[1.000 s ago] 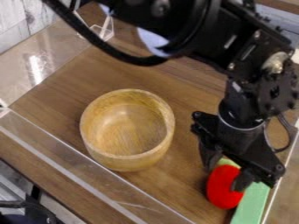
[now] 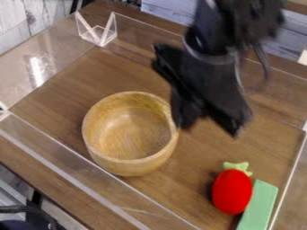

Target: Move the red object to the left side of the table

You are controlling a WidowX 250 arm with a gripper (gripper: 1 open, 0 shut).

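The red object (image 2: 232, 191), rounded with a green leafy top, lies at the lower right of the table, partly against a green block. My dark gripper (image 2: 210, 119) hangs above the table, up and to the left of the red object and clear of it. It is blurred by motion, and the gap between its fingers cannot be made out. The red object is not in its grasp.
A wooden bowl (image 2: 129, 133) stands left of the middle. Beneath and beside the red object is the green block (image 2: 259, 208). A clear angular piece (image 2: 96, 31) sits at the far left corner. Clear walls edge the table; bare wood lies behind the bowl.
My gripper was down at the red object; it has risen away from it, toward the back and left. Its fingers closed down there but missed the red object, and they came up empty. The red object, green block and bowl stay where they were.
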